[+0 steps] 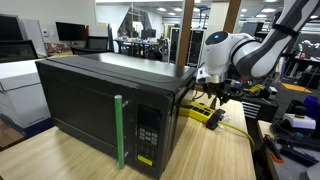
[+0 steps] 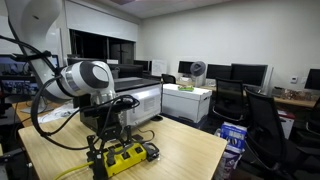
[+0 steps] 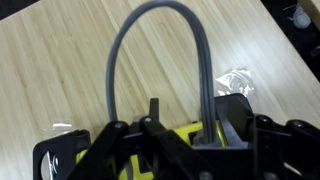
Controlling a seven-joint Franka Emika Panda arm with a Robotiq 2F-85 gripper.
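A yellow tool-like object with black ends lies on the wooden table. In the wrist view its yellow body shows partly behind the gripper, and a black end sticks out at the left. My gripper points down right over it, fingers apart. In the second exterior view the gripper hides part of the object's left side. Exterior view 1 shows the gripper low at the yellow object, behind the microwave's right side. Whether the fingers touch the object, I cannot tell.
A large black microwave with a green strip fills much of the table. A yellow cable runs off the object. Clear plastic lies nearby. Bare tabletop extends to the right in the second exterior view.
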